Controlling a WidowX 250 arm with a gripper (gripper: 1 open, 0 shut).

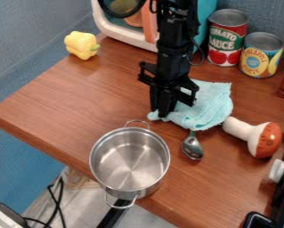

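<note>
My black gripper point(168, 96) is low over a pale blue cloth point(201, 107) right of the table's middle, its fingertips at the cloth's left part; whether they are shut on it cannot be told. A metal spoon point(193, 148) protrudes from under the cloth toward the front. A steel pot point(128, 165) stands at the front edge of the wooden table point(60, 107).
A yellow toy point(82, 44) sits back left, a toy microwave point(128, 27) at the back. A tomato can point(226, 40), another can point(262, 55) and a toy mushroom point(257, 135) are at the right. The left table is otherwise clear.
</note>
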